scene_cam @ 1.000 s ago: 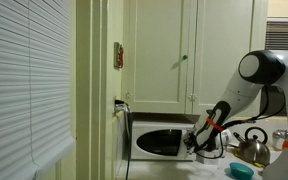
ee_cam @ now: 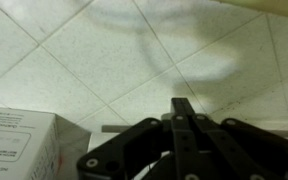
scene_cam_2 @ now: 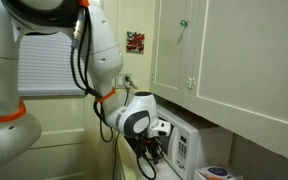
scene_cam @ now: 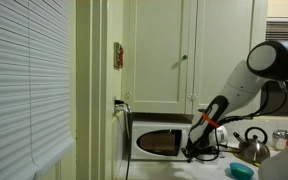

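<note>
My gripper is shut, with nothing showing between its fingers. It points at a bare stretch of the pale tiled counter [ee_cam: 144, 75] in the wrist view. In exterior view 1 the gripper [scene_cam: 191, 154] is by the right front of the white microwave [scene_cam: 159, 142], whose dark-windowed door looks closed. From exterior view 2 the gripper [scene_cam_2: 151, 160] appears near the microwave's [scene_cam_2: 183, 146] control side; whether they touch cannot be made out.
A white printed box [ee_cam: 18, 145] stands at the lower left of the wrist view. The kettle [scene_cam: 252, 150] and a teal bowl [scene_cam: 241, 171] are on the right. Cabinets [scene_cam: 156, 55] hang above, and a wall [scene_cam: 114, 90] bounds the left.
The arm's lower part and gripper have come down a little in front of the microwave's right side. The microwave, kettle and bowl look unmoved.
</note>
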